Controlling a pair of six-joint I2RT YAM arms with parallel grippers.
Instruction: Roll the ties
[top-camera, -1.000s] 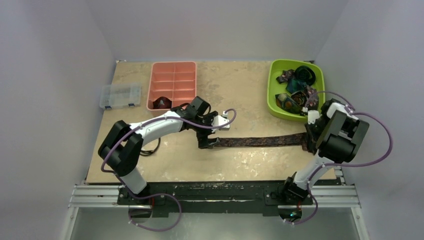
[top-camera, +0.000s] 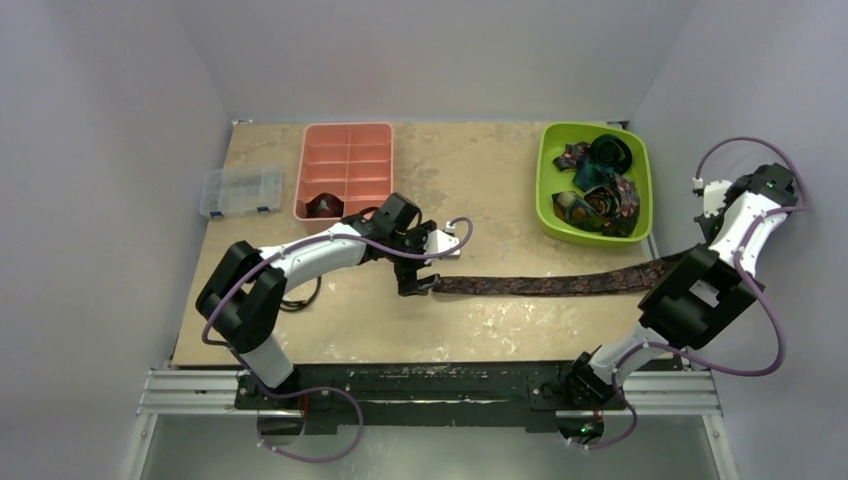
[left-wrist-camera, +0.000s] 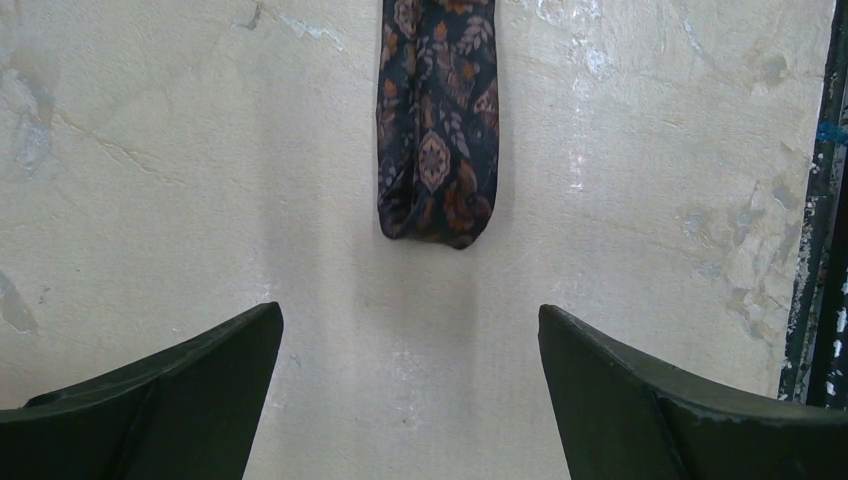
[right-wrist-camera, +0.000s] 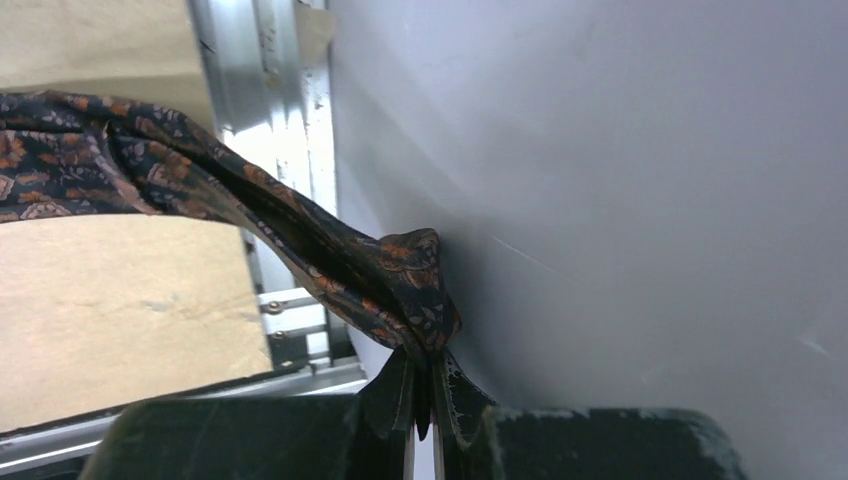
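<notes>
A dark floral tie (top-camera: 540, 286) lies stretched across the table, its near end (left-wrist-camera: 437, 170) creased and rounded in the left wrist view. Over that end my left gripper stands open, with only bare table between its fingers. Past the table's right edge my right gripper is shut on the tie's other end, which is bunched (right-wrist-camera: 400, 280) at the fingertips and lifted off the surface. In the top view the right arm hides the gripped end.
A green bin (top-camera: 548, 200) with several ties in it stands at the back right. The pink divided box (top-camera: 347, 150) holds one dark roll (top-camera: 323, 206); a clear plastic case (top-camera: 242, 190) lies left of it. The right wall (top-camera: 760, 90) is close to my right arm. Front-middle table is clear.
My right gripper has moved right, past the table edge, drawing the tie's right end out with it. The green bin has shifted slightly. The left arm looks still.
</notes>
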